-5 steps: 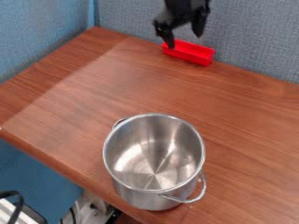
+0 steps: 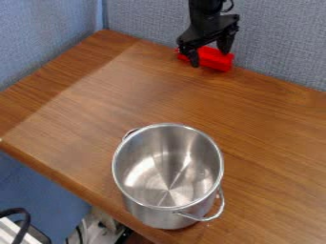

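My black gripper (image 2: 207, 46) is open and hangs low at the back of the wooden table, its fingers close to a red block (image 2: 219, 60) that lies by the back wall. The gripper hides part of the block; whether the fingers touch it I cannot tell. A large steel pot (image 2: 166, 176) with two handles stands at the front of the table.
The wooden table (image 2: 90, 95) is clear between the pot and the block. A blue-grey padded wall (image 2: 280, 43) runs along the back. At the lower left, beyond the table's edge, lie dark cables.
The gripper has come down and a little to the right, by the red block. The pot has not moved.
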